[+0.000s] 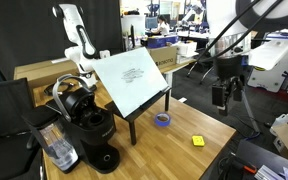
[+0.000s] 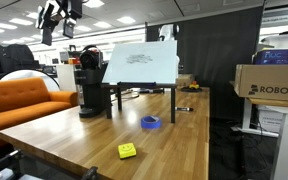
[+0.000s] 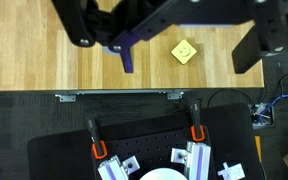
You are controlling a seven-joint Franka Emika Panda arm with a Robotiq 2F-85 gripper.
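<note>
My gripper [image 1: 227,98] hangs in the air on the right in exterior view 1, well above the table's near edge. Its fingers are apart, and nothing shows between them. In exterior view 2 it appears high at the upper left. A small yellow block [image 2: 127,150] lies on the wooden table; the wrist view shows the same yellow block [image 3: 184,51] below, between the dark fingers. Farther back on the tabletop sits a blue ring [image 2: 150,122], apart from the block. The gripper touches neither.
A white board [image 1: 131,78] stands tilted on a dark stand. To its left are a black coffee machine [image 1: 82,115] and a clear container [image 1: 58,145]. Bare wood surrounds the yellow block. The table's edge [image 3: 124,91] runs beside the robot's base.
</note>
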